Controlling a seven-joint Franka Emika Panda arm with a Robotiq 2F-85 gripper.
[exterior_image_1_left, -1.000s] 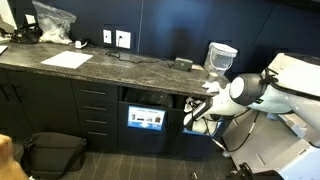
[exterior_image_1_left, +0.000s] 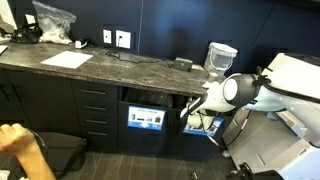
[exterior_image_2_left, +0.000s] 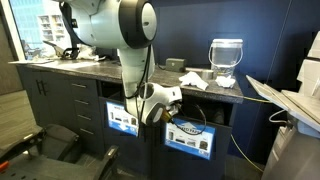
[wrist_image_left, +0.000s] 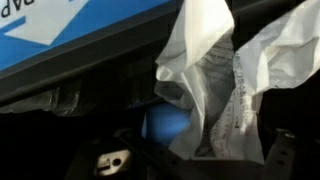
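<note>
A crumpled white sheet or bag (wrist_image_left: 215, 85), with faint print on it, fills the middle and right of the wrist view. My gripper is open at the lower edge, its dark fingers (wrist_image_left: 110, 161) to either side of the white material. Behind that material a rounded blue patch (wrist_image_left: 165, 123) shows; I cannot tell what it belongs to. In exterior view 2 the gripper (exterior_image_2_left: 168, 112) is low at the counter's front, by the open dark drawers; its fingertips are too small there to make out.
Blue-and-white labels (exterior_image_1_left: 145, 117) mark the drawer fronts. On the counter (exterior_image_1_left: 130, 70) stand a clear tub (exterior_image_1_left: 220, 56) and a dark box (exterior_image_1_left: 182, 64), with a white paper (exterior_image_1_left: 67, 59) farther left. A tan object (exterior_image_1_left: 25, 145) intrudes at the lower left.
The arm's white forearm has shifted slightly beside the drawers at the right. A tan object has reached further in from the lower left and now covers part of the dark bag there.
</note>
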